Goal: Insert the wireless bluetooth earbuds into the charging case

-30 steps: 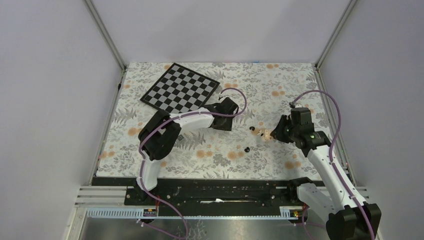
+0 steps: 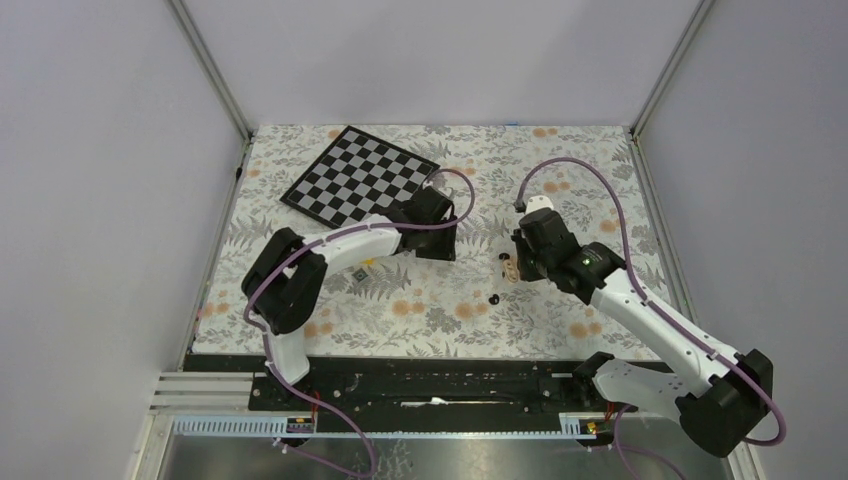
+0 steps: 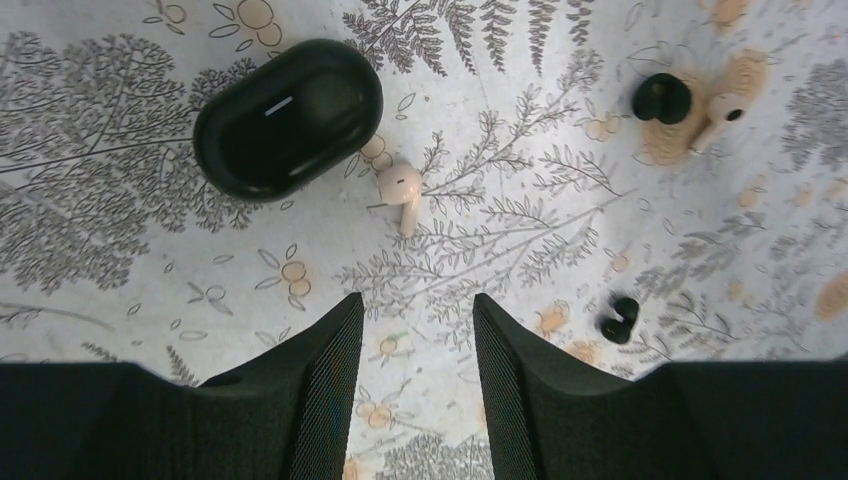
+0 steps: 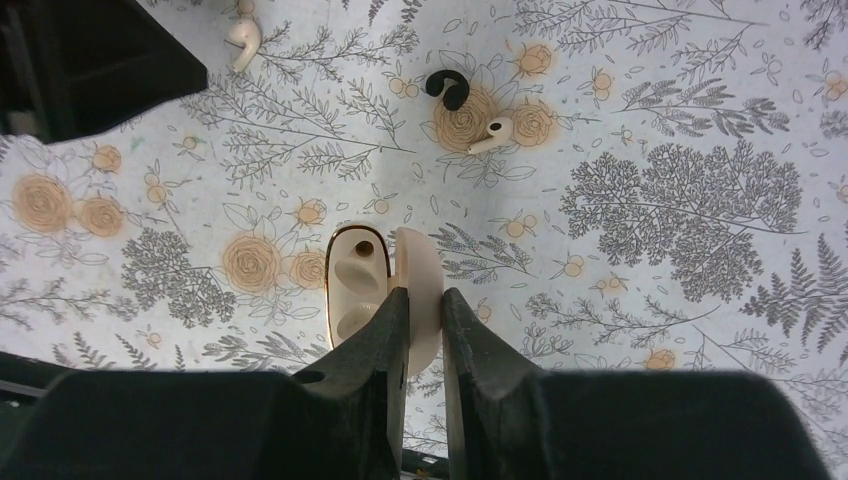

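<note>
My right gripper is shut on the lid of the white charging case (image 4: 357, 283), which hangs open with its hollows facing the camera. One white earbud (image 4: 495, 133) lies on the cloth beyond it; another white earbud (image 4: 245, 42) rests farther left, close to the left arm's dark gripper body. In the left wrist view that nearer earbud (image 3: 402, 195) sits ahead of my left gripper, whose fingers stand apart with only cloth between them. From above, the left gripper (image 2: 447, 257) is left of the right gripper (image 2: 517, 243).
A black case (image 3: 285, 120) lies left of the nearer white earbud. Two black earbuds are on the cloth: one black earbud (image 3: 662, 98) beside the far white one, another black earbud (image 2: 494, 299) toward the front. A chessboard (image 2: 361, 176) occupies the back left.
The right arm has swung left with the white case, closing the distance to the left arm. My left gripper has shifted slightly left. The loose black earbuds have stayed where they were.
</note>
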